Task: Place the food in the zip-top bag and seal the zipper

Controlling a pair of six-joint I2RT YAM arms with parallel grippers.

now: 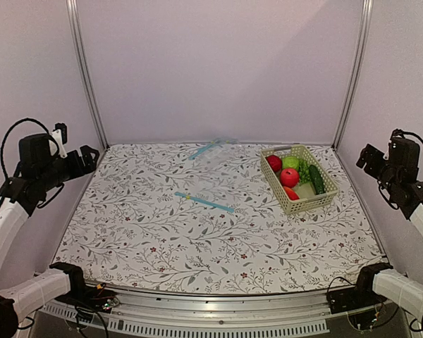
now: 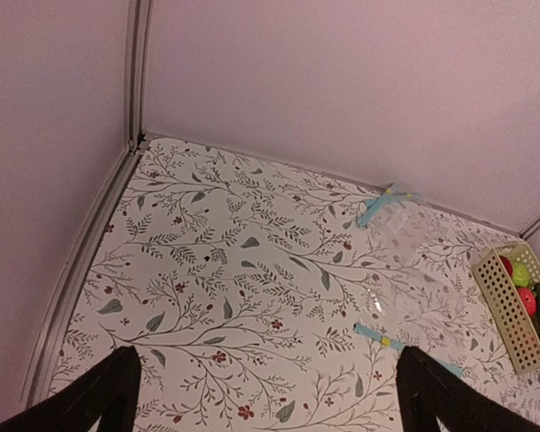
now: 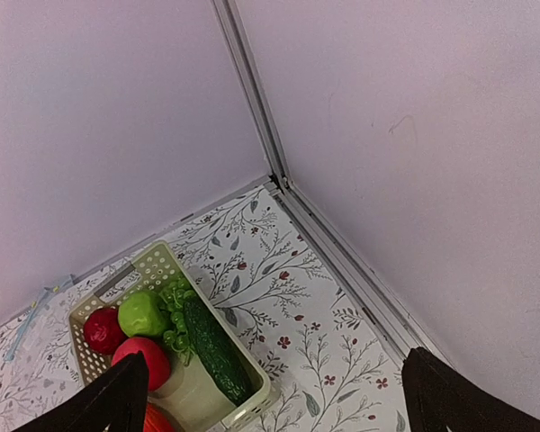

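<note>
Clear zip bags with blue zipper strips lie flat on the table: one strip (image 1: pixel 204 202) near the middle, another (image 1: pixel 204 149) at the back. A cream basket (image 1: pixel 304 206) on the right holds red produce (image 1: pixel 289 177), a green round item (image 3: pixel 142 314), leafy greens and a cucumber (image 3: pixel 217 351). My left gripper (image 1: pixel 82 160) is raised at the far left, open and empty. My right gripper (image 1: pixel 369 159) is raised at the far right, also open and empty. Both are apart from the bags and basket.
The patterned table (image 1: pixel 148 246) is clear at the left and front. Walls (image 1: pixel 218 70) with metal rails enclose the back and sides.
</note>
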